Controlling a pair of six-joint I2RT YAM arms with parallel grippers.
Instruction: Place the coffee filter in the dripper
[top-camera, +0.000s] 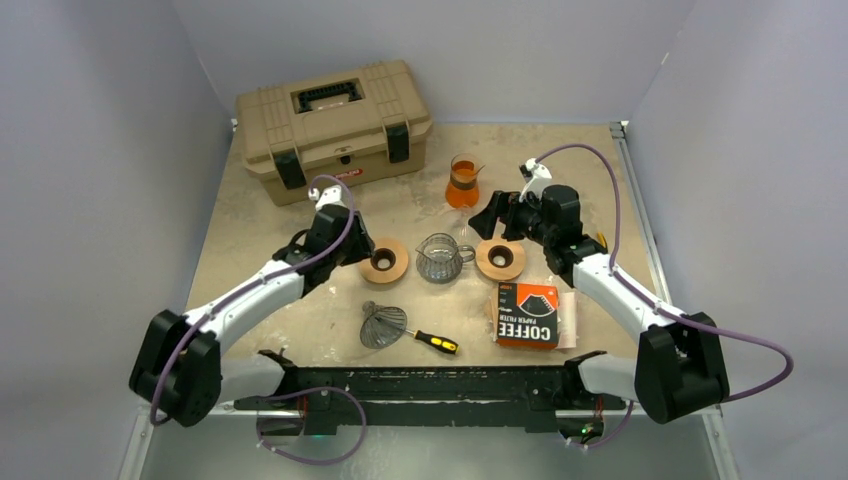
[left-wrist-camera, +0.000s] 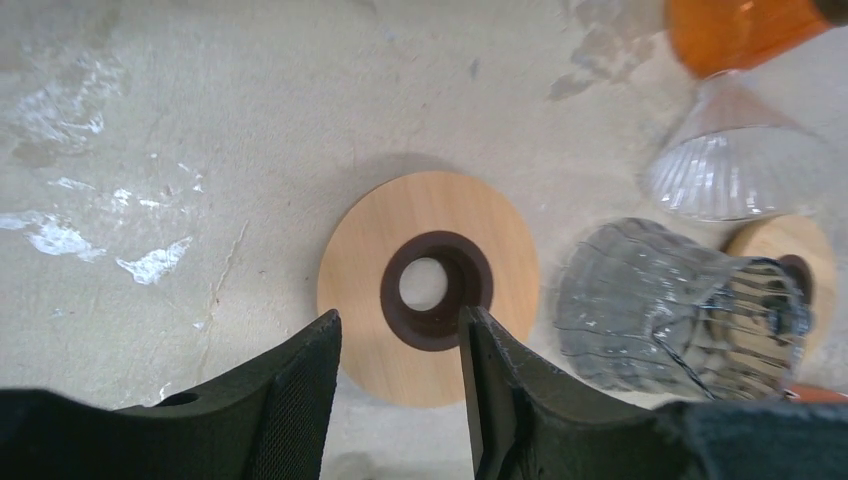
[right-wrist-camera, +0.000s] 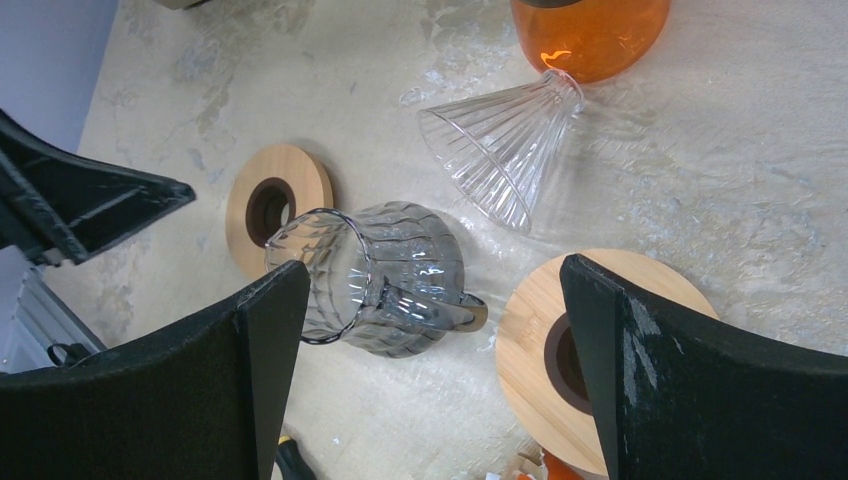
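Note:
An orange and black coffee paper filter box (top-camera: 528, 315) lies near the front right, with pale paper (top-camera: 568, 320) showing beside it; a single filter cannot be made out. A clear glass cone (right-wrist-camera: 500, 150), seemingly a dripper, lies on its side by the orange-based glass vessel (right-wrist-camera: 590, 35). My left gripper is part open above the left wooden ring (left-wrist-camera: 345, 270), nothing between its fingers. Wide open and empty, my right gripper hangs above the ribbed glass jug (right-wrist-camera: 415, 245) and the right wooden ring (right-wrist-camera: 530, 350).
A wire cone (top-camera: 383, 326) and a yellow-black screwdriver (top-camera: 436, 343) lie near the front edge. At the back left stands a large tan toolbox (top-camera: 335, 130). Bare table shows left of the left ring and behind the right ring.

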